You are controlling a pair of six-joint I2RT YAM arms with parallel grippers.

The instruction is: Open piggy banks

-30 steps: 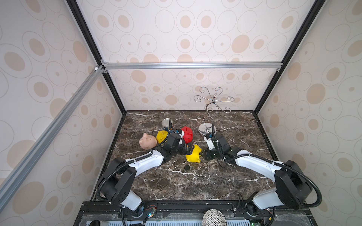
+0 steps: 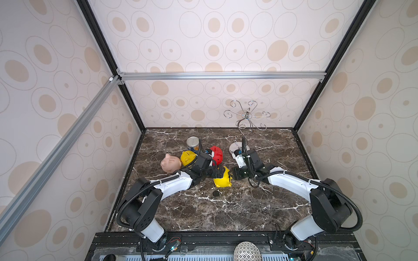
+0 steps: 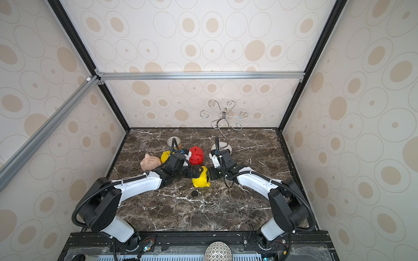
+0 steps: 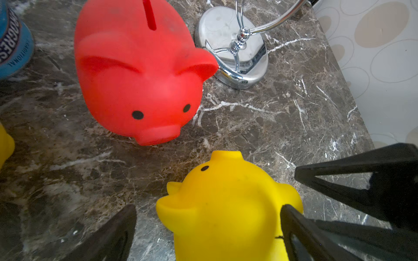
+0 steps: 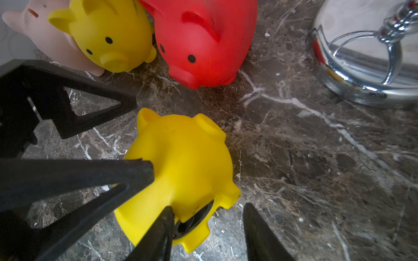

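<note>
A yellow piggy bank (image 2: 223, 180) lies on its side in the middle, a dark round opening (image 5: 190, 224) visible in the right wrist view. My open left gripper has it between and just beneath its fingertips. My open right gripper is at the pig's belly, one finger over it by the opening, the other over bare table. A small dark disc (image 2: 216, 193) lies just in front. Behind stand a red piggy bank (image 4: 139, 69), a second yellow one (image 5: 111, 34) and a pink one (image 3: 150, 162); their bottoms are hidden.
A can (image 2: 192, 142) stands at the back left. A chrome stand with curled arms has its base (image 5: 357, 87) at the back right, close behind my right gripper. The front of the marble table (image 3: 226, 208) and its far right are clear.
My right gripper has moved slightly left, toward the front yellow pig. The left arm has shifted slightly.
</note>
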